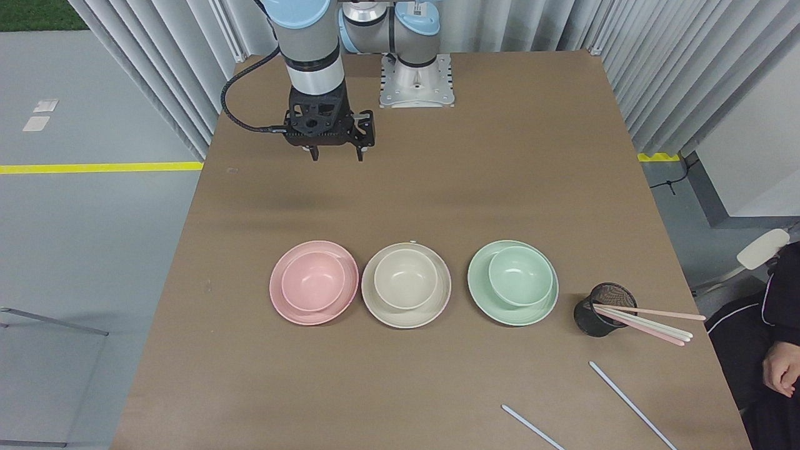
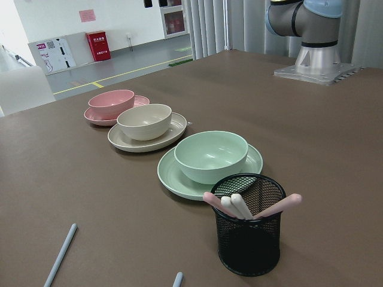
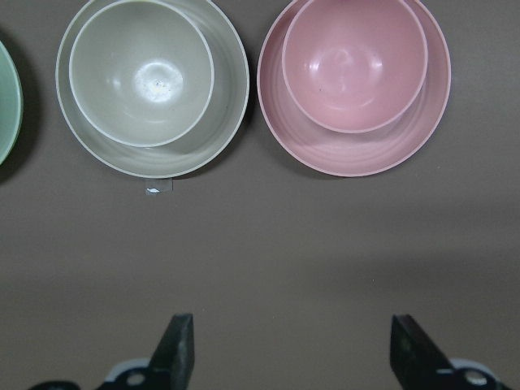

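My gripper point(image 1: 337, 154) hangs above the back of the table, behind the row of bowls, open with nothing between its fingers. The pink bowl point(image 1: 313, 279) sits on a pink plate point(image 1: 315, 319), the cream bowl point(image 1: 405, 277) on a cream plate point(image 1: 406, 317), and the green bowl point(image 1: 519, 274) on a green plate point(image 1: 510, 315). A black mesh holder point(image 2: 247, 245) to their right holds pink and white chopsticks point(image 1: 652, 327). Two pale sticks point(image 1: 626, 399) lie near the front.
The brown table point(image 1: 337, 382) has free room at the back and front left. The arm's base point(image 1: 416, 94) stands at the back edge. A seated person point(image 1: 765, 352) is at the right edge.
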